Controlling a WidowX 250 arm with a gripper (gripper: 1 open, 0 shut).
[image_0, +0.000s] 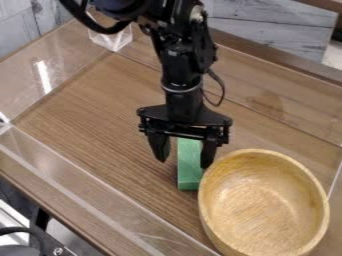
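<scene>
The black gripper (183, 150) hangs from the arm in the middle of the camera view, its two fingers pointing down and spread apart. A green block (189, 174) lies on the wooden surface between the two fingers, partly hidden by the gripper. Whether the fingers touch it is hard to tell. A large light wooden bowl (261, 210) stands just to the right of the block.
The wooden surface (87, 120) is mostly clear to the left and behind the gripper. A clear plastic object (111, 38) sits at the back left. Raised edges run along the back.
</scene>
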